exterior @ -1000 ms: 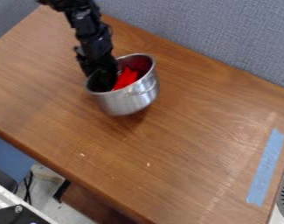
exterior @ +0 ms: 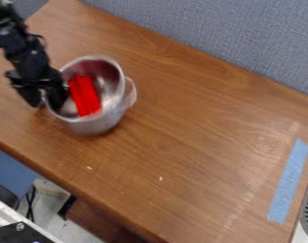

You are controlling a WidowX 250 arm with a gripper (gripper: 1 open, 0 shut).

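Note:
A steel pot [exterior: 101, 118] with side handles rests on the left part of the wooden table, tilted or seen at an angle, with a red object [exterior: 84, 95] inside it. My black gripper [exterior: 47, 97] is at the pot's left rim, partly blurred; I cannot tell whether its fingers are on the rim or how far they are apart.
The wooden table [exterior: 194, 152] is clear to the right, with a strip of blue tape [exterior: 289, 180] near its right edge. A grey padded wall [exterior: 220, 33] runs behind it. Cables lie beyond the lower left edge.
My gripper and the pot have moved leftward and toward the front of the table, with the red object still inside the pot.

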